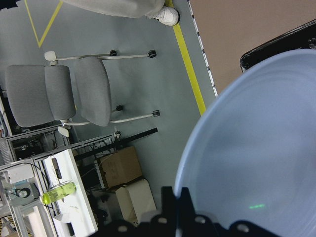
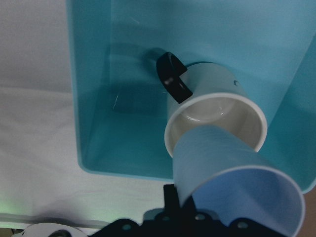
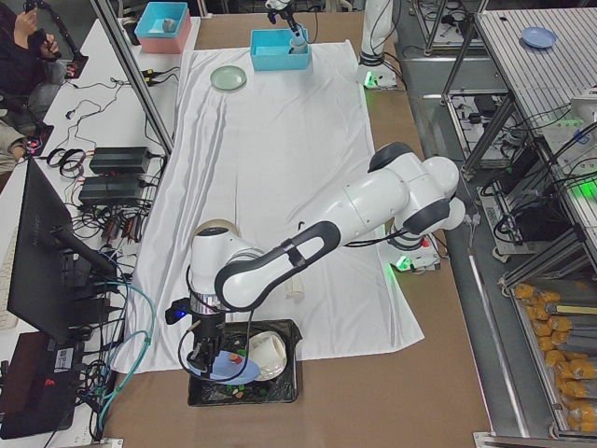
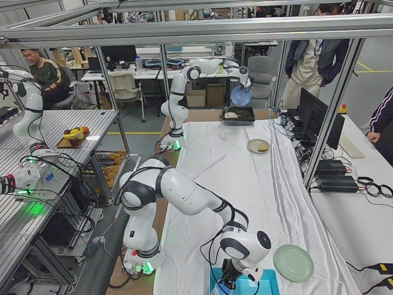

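My left gripper is shut on the rim of a light blue plate [image 1: 247, 148], which is over the black bin [image 3: 205, 392]; a white item [image 3: 270, 355] is inside the bin. My right gripper is shut on the wall of a light blue cup [image 2: 217, 158], tilted over the turquoise box [image 2: 123, 148], beside or on a white mug [image 2: 195, 84] with a black handle lying inside. Whether cup and mug touch is unclear.
A green plate [image 4: 293, 262] lies on the white cloth beside the turquoise box. A beige plate [image 4: 258, 146] with a yellow item lies near the black bin. The middle of the cloth is mostly clear. Monitors and cables line one side.
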